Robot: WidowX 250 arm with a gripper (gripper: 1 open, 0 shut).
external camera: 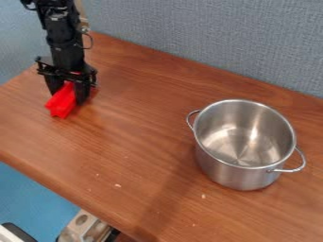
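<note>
My black gripper [67, 87] is at the left of the wooden table, pointing down over a red object [62, 104] lying on the table, with its fingers on either side of that object's upper end. Whether the fingers are closed tight on it is hard to tell. A steel pot [243, 144] with two handles stands upright on the right side of the table, well apart from the gripper.
The table [151, 180] is clear between gripper and pot. A grey textured wall [214, 38] runs along the back. Blue floor [32, 203] and some metal hardware show past the near left edge.
</note>
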